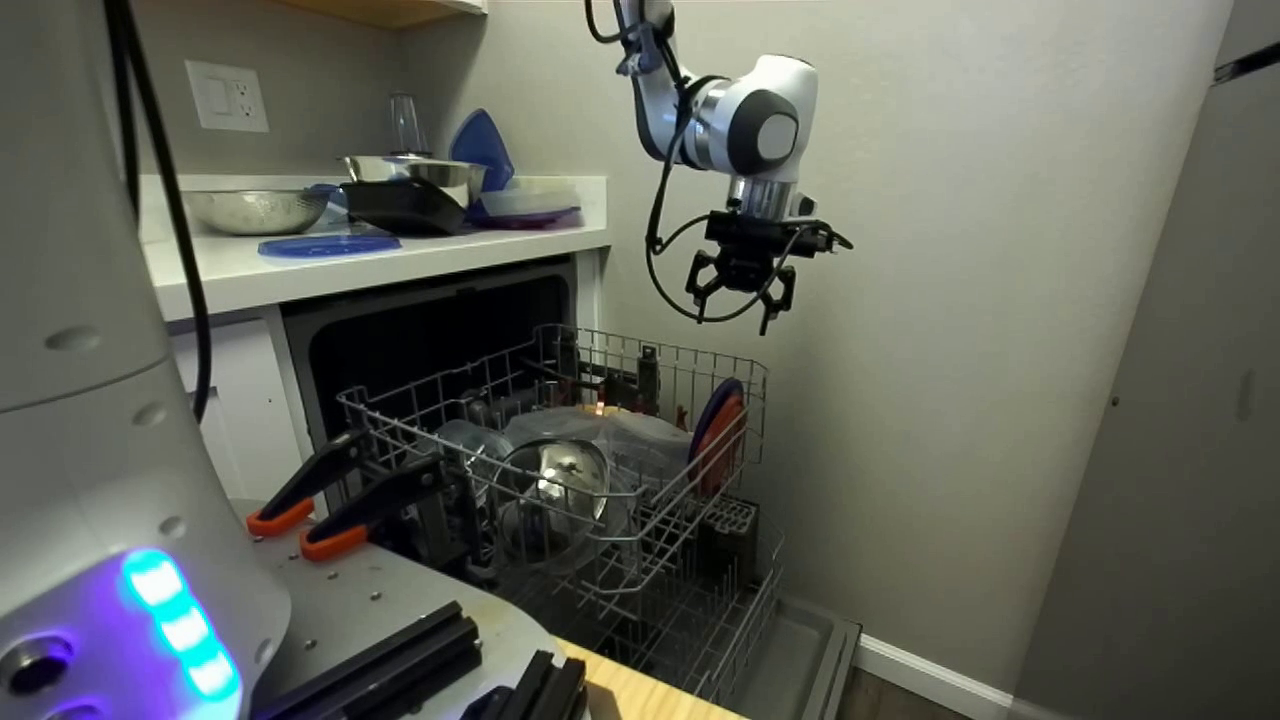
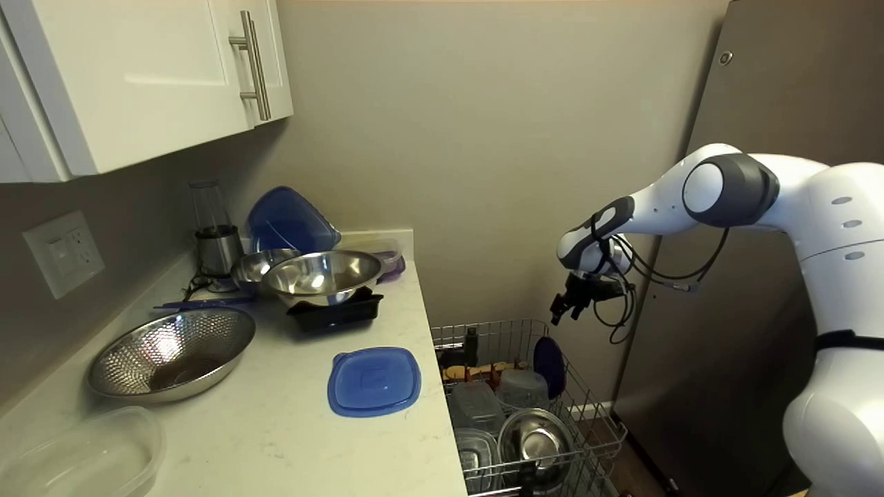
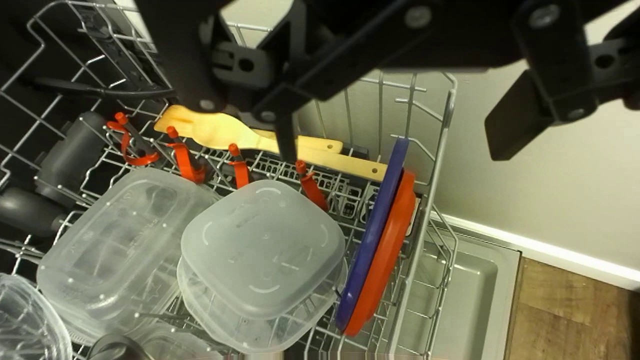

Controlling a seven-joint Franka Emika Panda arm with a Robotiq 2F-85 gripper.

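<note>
My gripper (image 1: pixel 733 319) stands open above the right end of the dishwasher's upper rack (image 1: pixel 708 356), with nothing between its fingers. Below it, a blue lid (image 3: pixel 372 240) and a red lid (image 3: pixel 387 255) lean on edge against the rack's right side, apart from the fingers. Left of them in the wrist view lie a clear square container (image 3: pixel 264 246) and a clear rectangular container (image 3: pixel 120 240). Two wooden utensils (image 3: pixel 228 132) rest across the back of the rack, partly hidden behind one finger.
A metal bowl (image 2: pixel 534 443) sits in the rack's front part. On the counter (image 2: pixel 273 447) stand a colander (image 2: pixel 170 352), a steel bowl (image 2: pixel 323 273) on a black tray (image 2: pixel 335 313), and a flat blue lid (image 2: pixel 374 381). A wall and a tall grey door (image 2: pixel 729 331) bound the right side.
</note>
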